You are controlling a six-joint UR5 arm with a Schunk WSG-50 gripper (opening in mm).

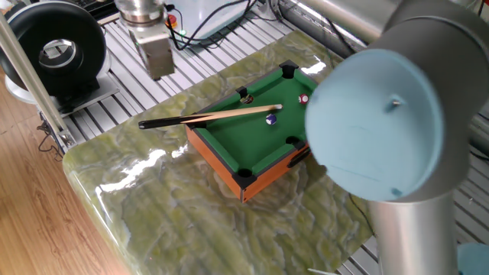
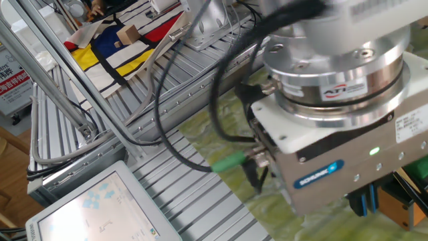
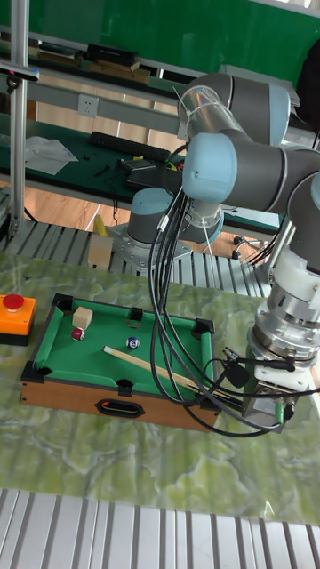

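Observation:
A small pool table (image 1: 234, 142) with green cloth and orange-brown sides stands on the marbled green tabletop. The cue (image 1: 229, 114) rests across it, its black handle jutting past the rim. On the cloth lie a blue-striped ball (image 1: 271, 119) and a red-striped ball (image 1: 303, 98). A wooden block (image 3: 83, 316) sits near the red ball in exterior view 3, but the arm hides it in exterior view 1. My gripper (image 2: 364, 206) hangs beyond the handle end, apart from the cue in exterior view 1. Its dark blue fingers (image 2: 372, 198) are partly seen; their gap is unclear.
An orange box with a red button (image 3: 13, 302) stands beside the pool table. Loose black cables (image 3: 169, 365) hang from the arm. A tablet screen (image 2: 100, 211) lies at the slatted table's edge. The marbled surface (image 3: 142, 474) in front is clear.

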